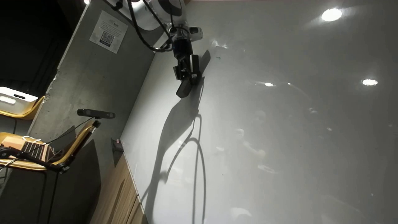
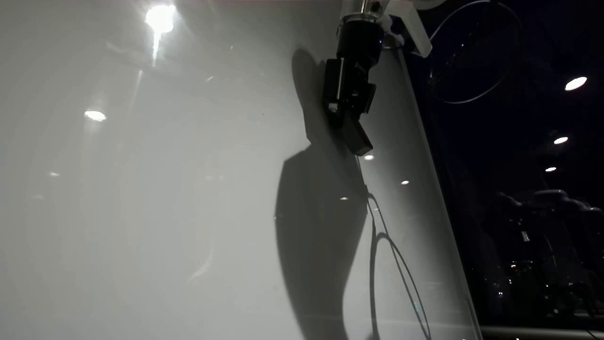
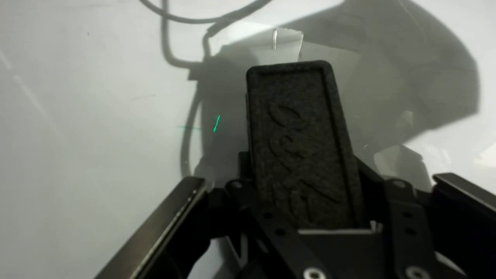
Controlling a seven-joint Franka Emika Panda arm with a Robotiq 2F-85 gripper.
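A dark rectangular block (image 3: 302,139), perhaps an eraser, with raised lettering on its face, is gripped in the wrist view. My gripper is shut on its lower end, and the block sticks out past the fingers. In exterior view 1 the gripper (image 1: 188,76) hangs at the upper middle, with the block (image 1: 183,89) slanting down to the left. Exterior view 2 shows the gripper (image 2: 345,107) near the board's right side, the block (image 2: 356,138) angled down. A short green mark (image 3: 216,123) shows on the white surface (image 3: 93,186). Whether the block touches the surface cannot be told.
The glossy white board (image 1: 298,149) is broad and mostly bare, with light reflections and the arm's shadow on it. A grey wall with a paper sign (image 1: 108,31) stands at left. A camera (image 1: 96,113) and a chair (image 1: 74,149) stand beyond the board's edge.
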